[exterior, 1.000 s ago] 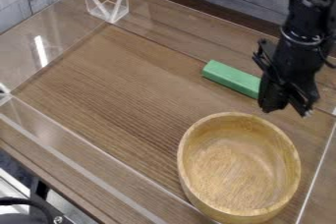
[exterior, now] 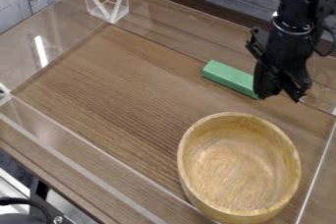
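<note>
My black gripper (exterior: 268, 88) hangs at the right of the camera view, beside the right end of a flat green block (exterior: 229, 77) that lies on the wooden table. The fingertips are dark and overlap, so whether anything is between them is hard to see; they look close together. A wide tan bowl (exterior: 238, 169) sits on the table below the gripper.
A clear rack-like item (exterior: 108, 5) stands at the back left. The left and middle of the table (exterior: 105, 90) are bare. Dark cables lie at the bottom left corner.
The gripper has moved up and back, away from the bowl and toward the height of the green block in the view. The block and bowl look unmoved.
</note>
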